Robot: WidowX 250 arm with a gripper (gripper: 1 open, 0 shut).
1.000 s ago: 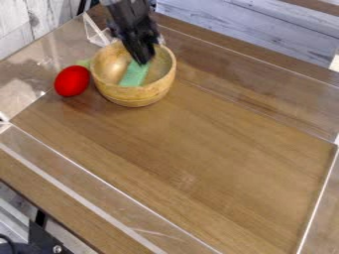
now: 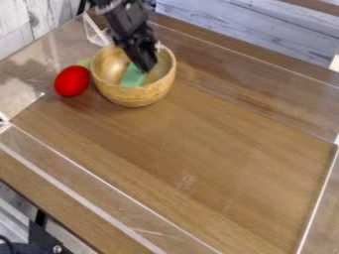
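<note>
A wooden bowl (image 2: 134, 93) sits at the upper left of the table with a green block (image 2: 130, 77) inside it. My black gripper (image 2: 141, 65) reaches down from the top into the bowl, over the block's upper end; its fingertips are small and dark, and whether anything is between them is unclear. A red tomato-like object (image 2: 73, 80) lies just left of the bowl, with a bit of green behind it.
The wooden tabletop (image 2: 212, 159) is clear to the right and in front. White plank walls stand at the back, and pale edging runs along the left side.
My gripper has come down a little further into the bowl than a second ago. The bowl and red object look unmoved.
</note>
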